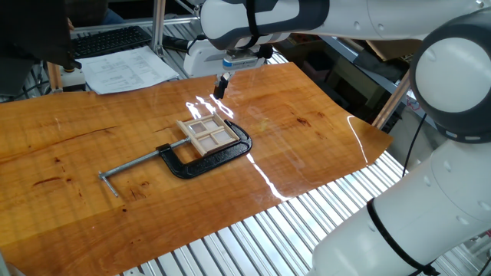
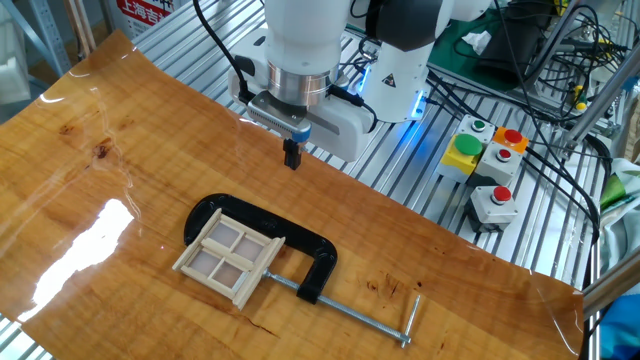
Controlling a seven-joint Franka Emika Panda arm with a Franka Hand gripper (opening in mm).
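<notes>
A small wooden frame with crossbars and pale panes (image 1: 212, 133) lies on the wooden board. Around it sits a black C-clamp (image 1: 186, 168), lying flat; in the second view the clamp's body (image 2: 270, 215) runs along one side of the wooden frame (image 2: 229, 258). The clamp's screw end reaches the frame's edge, though how tightly it presses cannot be told. Above the board and apart from both hangs my gripper (image 1: 221, 86), its dark fingertips pointing down. They look closed together in the second view, with nothing visible between the fingers (image 2: 291, 153).
The clamp's long screw and cross handle (image 2: 405, 338) stick out over the board. Papers (image 1: 128, 70) and a keyboard (image 1: 112, 41) lie at the back. Control button boxes (image 2: 492, 208) stand on the slatted metal table beyond the board's edge. Much of the board (image 1: 61, 192) is bare.
</notes>
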